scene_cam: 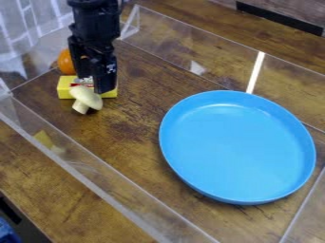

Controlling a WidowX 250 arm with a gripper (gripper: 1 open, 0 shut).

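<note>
My black gripper (94, 74) hangs open at the upper left, over a yellow block (67, 86) and a pale cream mushroom-like object (86, 98). Its fingertips are close to both; whether they touch cannot be told. An orange round object (65, 61) is behind the gripper at the left, partly hidden.
A large blue plate (238, 146) fills the right of the wooden surface. Clear plastic walls run along the left and right. The middle and lower middle are bare.
</note>
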